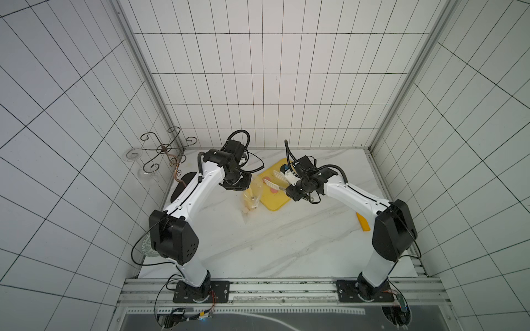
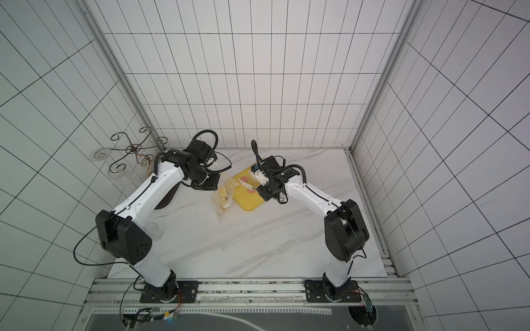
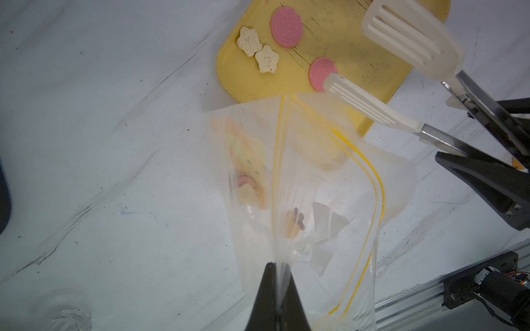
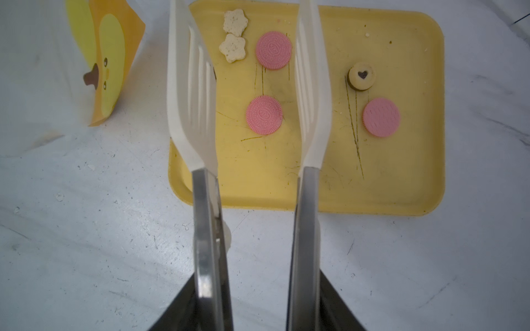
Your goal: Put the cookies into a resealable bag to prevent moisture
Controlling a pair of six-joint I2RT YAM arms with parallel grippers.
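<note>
The clear resealable bag (image 3: 353, 182) with yellow zip lines stands with its mouth spread. My left gripper is shut on its edge. Printed figures show on the film, so I cannot tell what lies inside. On the yellow tray (image 4: 408, 182) lie three pink round cookies (image 4: 381, 117), two pale flower-shaped cookies (image 4: 232, 48) and a small round cookie with a dark heart (image 4: 362, 75). Over the tray my right gripper is open, its white slotted blades wide apart. Two pink cookies appear in the gap, below the blades, not gripped.
An orange object (image 1: 362, 221) lies near the right arm. At the left stand a scrolled metal rack (image 1: 164, 149) and a clear glass (image 3: 69, 317). The front of the marble table (image 1: 287, 242) is clear.
</note>
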